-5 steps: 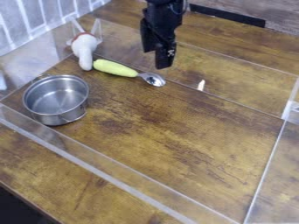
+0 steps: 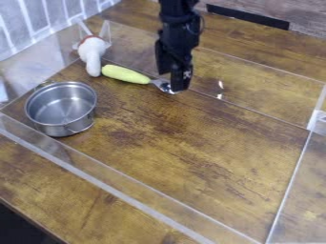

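My gripper (image 2: 173,71) is open and hangs over the right end of a spoon with a yellow-green handle (image 2: 125,73); its dark fingers partly hide the spoon's silver head, and whether they touch it cannot be told. A steel pot (image 2: 61,109) sits at the left. A white mushroom-shaped toy (image 2: 91,53) lies above the spoon's left end.
The wooden table (image 2: 192,172) is clear through the middle and front. A small white object (image 2: 219,93) is right of the spoon. Clear panels border the area at left and right, and white bars stand at the upper left.
The gripper has come lower in the view, down over the spoon's head. The pot, toy and spoon look unmoved.
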